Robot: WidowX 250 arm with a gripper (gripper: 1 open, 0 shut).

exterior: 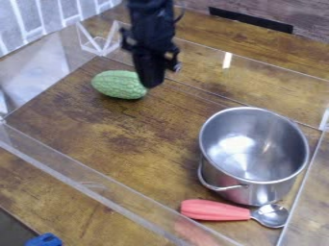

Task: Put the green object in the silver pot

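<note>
The green object (pixel 118 85), a bumpy oblong like a bitter melon, lies on the wooden table toward the back left. Just right of it and higher up is my black gripper (pixel 153 77), blurred. Its lower tip appears near the green object's right end; whether they touch is unclear. The blur hides how its fingers stand. The silver pot (pixel 253 146) stands upright at the right, and its visible inside is empty.
A scoop with a red handle (pixel 216 210) lies in front of the pot. Clear low walls (pixel 90 191) border the work area. A blue item (pixel 44 239) sits at the lower left corner. The middle of the table (pixel 122 139) is bare.
</note>
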